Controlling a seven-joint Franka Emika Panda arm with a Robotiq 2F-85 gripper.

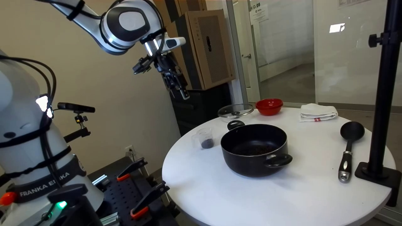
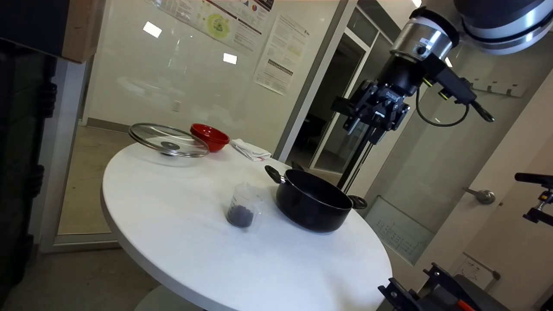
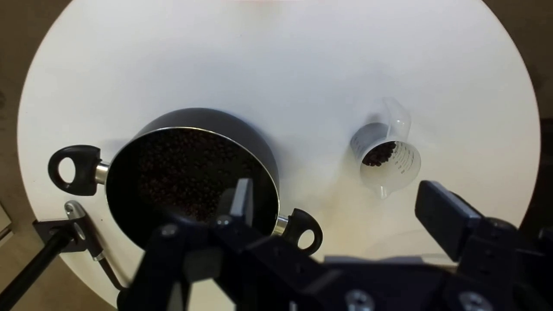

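Observation:
Above the table my gripper [image 1: 177,93] hangs in the air, clear of everything. The wrist view shows my gripper open, its fingers wide apart and nothing held between them. A black two-handled pot [image 1: 256,162] stands on the white table; dark red beans [image 3: 186,181] cover much of its bottom. A clear measuring cup [image 3: 402,171], partly filled with similar beans, stands beside the pot. In the wrist view one finger overlaps the pot, and the cup appears between the two fingers, farther below.
A glass lid [image 2: 168,140] and red bowls [image 1: 269,106] are at one side, near a folded white towel [image 1: 318,112]. The black ladle [image 1: 348,150] lies near a black post [image 1: 380,94]. Much of the tabletop [image 1: 241,199] is bare.

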